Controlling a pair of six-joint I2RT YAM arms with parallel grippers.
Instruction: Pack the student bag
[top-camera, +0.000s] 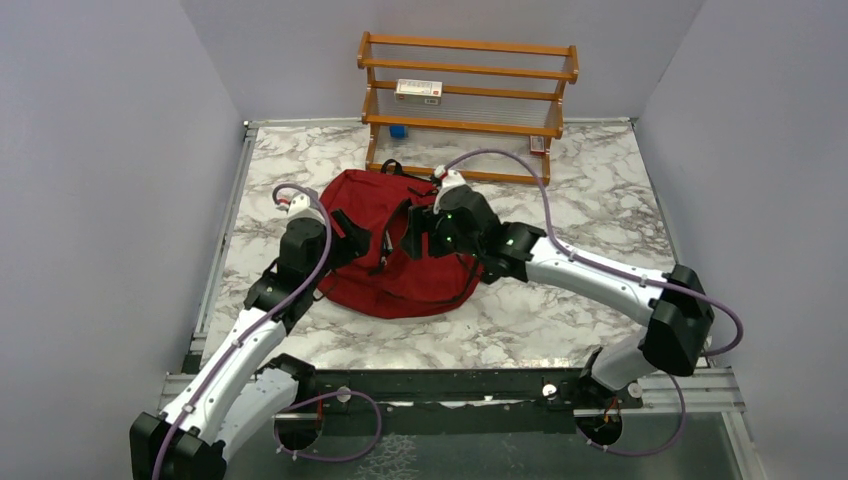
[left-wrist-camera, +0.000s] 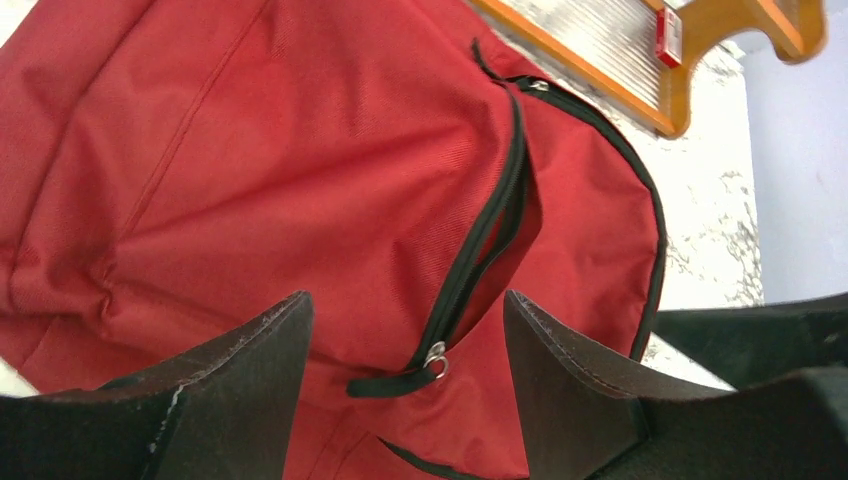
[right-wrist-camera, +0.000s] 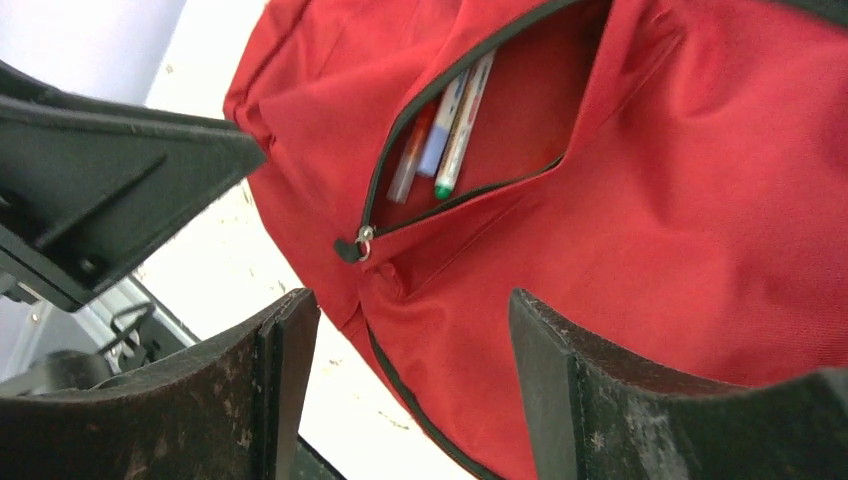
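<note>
A red bag lies on the table beneath both grippers. In the right wrist view its unzipped pocket holds several markers. A zipper pull shows between my left gripper's fingertips in the left wrist view, below them and not visibly gripped. My left gripper hangs over the bag's left part, open. My right gripper hangs over its middle, open.
The wooden rack at the back holds a white box, a blue item and a small red box. Marble table is free on both sides of the bag.
</note>
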